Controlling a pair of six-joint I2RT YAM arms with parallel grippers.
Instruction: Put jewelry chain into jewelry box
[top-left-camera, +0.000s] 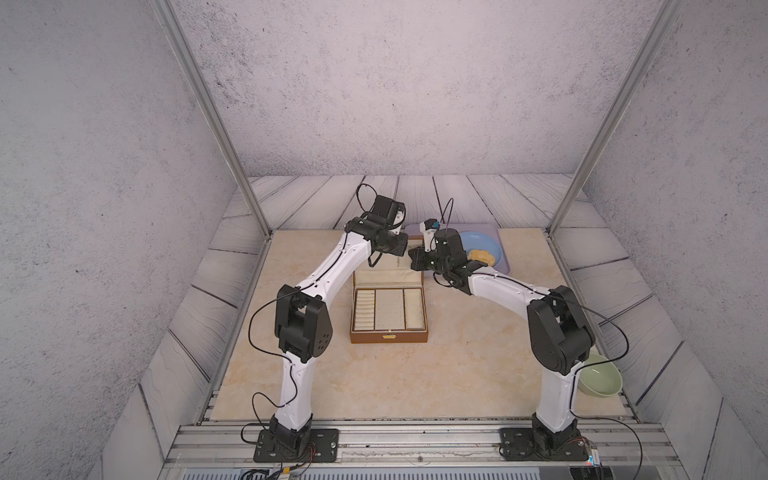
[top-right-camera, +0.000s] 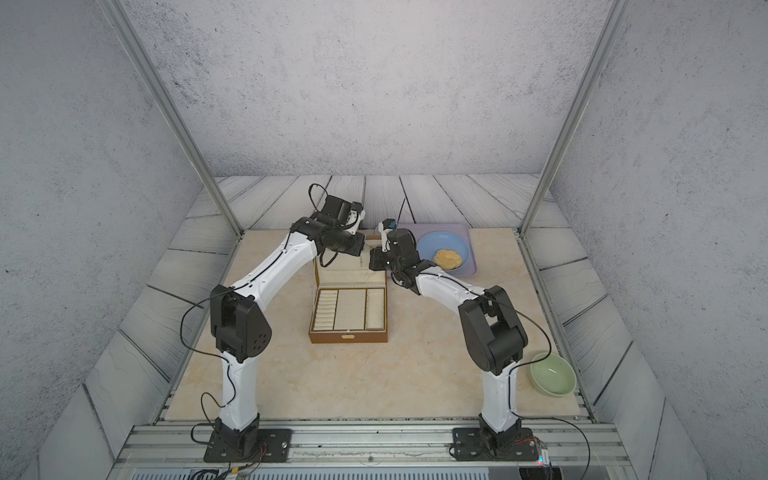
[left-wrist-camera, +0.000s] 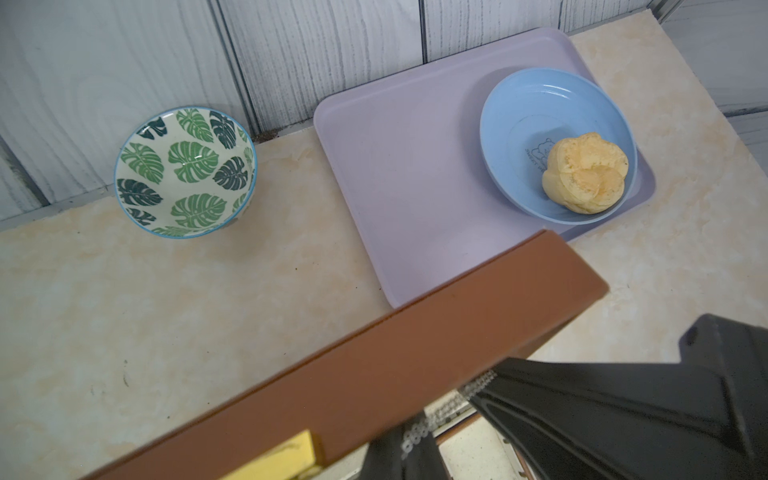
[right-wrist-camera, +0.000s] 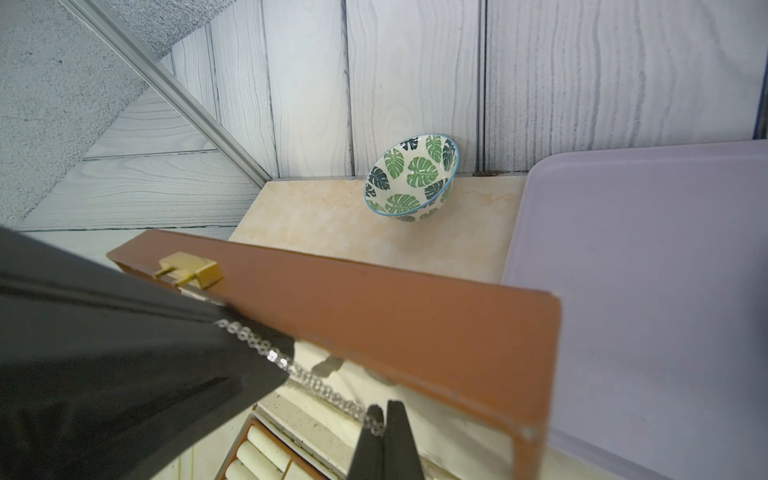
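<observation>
A silver chain (right-wrist-camera: 320, 389) spans the gap between my two grippers in both wrist views. My left gripper is shut on one part of the chain (left-wrist-camera: 436, 417). On another part my right gripper is shut, the links reaching its fingertips. Both grippers hover above the raised lid of the brown jewelry box (top-left-camera: 389, 337), facing each other. The box stands open mid-table, with cream rolls (top-left-camera: 365, 309) at left and two plain compartments beside them. From above, the arms mostly hide the chain.
The brown lid (right-wrist-camera: 360, 312) stands up under the grippers. Behind are a leaf-patterned bowl (left-wrist-camera: 188, 172) and a lilac tray (left-wrist-camera: 400, 160) carrying a blue plate (left-wrist-camera: 512, 104) with a bun (left-wrist-camera: 586, 174). A green bowl (top-left-camera: 600, 377) sits at front right. The front table is otherwise clear.
</observation>
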